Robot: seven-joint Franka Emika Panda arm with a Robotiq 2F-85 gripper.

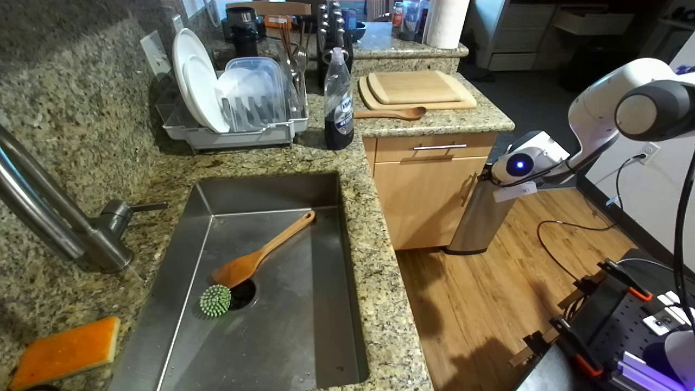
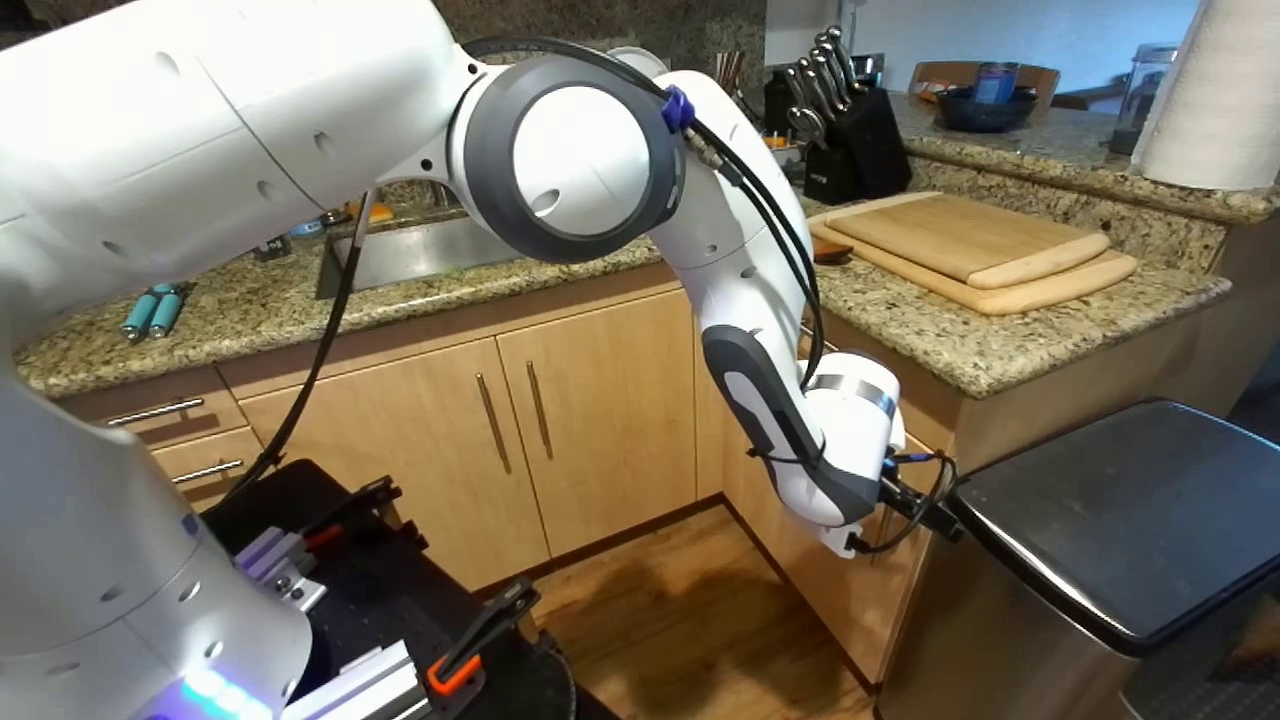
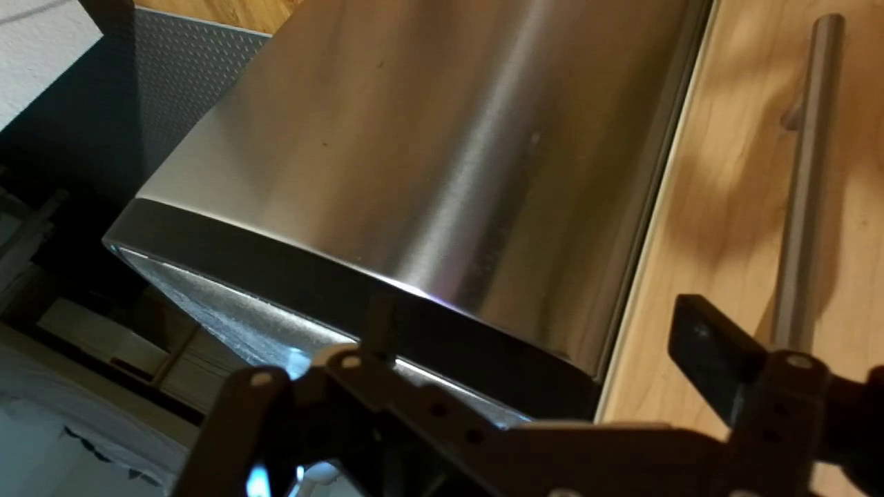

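Note:
My gripper is open, its fingers wide apart with nothing between them. In the wrist view, the right finger point(image 3: 708, 352) lies just left of the lower end of a vertical bar handle point(image 3: 808, 182) on a light wood cabinet door point(image 3: 746, 50). I cannot tell whether they touch. The left finger is dark and hard to make out against the black rim of a steel trash can point(image 3: 398, 157). In exterior view 1 the gripper is partly hidden near the cabinet door point(image 1: 417, 202), close to its handle point(image 1: 469, 189).
The trash can's dark lid point(image 2: 1140, 504) stands right beside the gripper. Above the door are a drawer handle point(image 1: 440, 147) and the granite counter point(image 1: 456, 123) with cutting boards point(image 1: 417, 88). A sink point(image 1: 286, 332) holds a wooden spatula point(image 1: 260, 254) and a green brush point(image 1: 215, 300). Open floor point(image 1: 469, 300) lies in front.

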